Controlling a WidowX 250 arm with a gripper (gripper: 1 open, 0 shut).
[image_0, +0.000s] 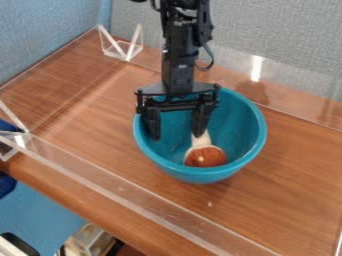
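Observation:
A teal bowl sits on the wooden table, holding a round red-brown object with a pale elongated top. My black gripper hangs over the left and back part of the bowl, its two fingers apart and reaching down inside the rim, the right one by the pale top of that object. I cannot make out anything held between the fingers.
Clear plastic stands stand at the back left and left edge. A clear barrier runs along the back and front of the wooden table. The table's left and right areas are mostly clear.

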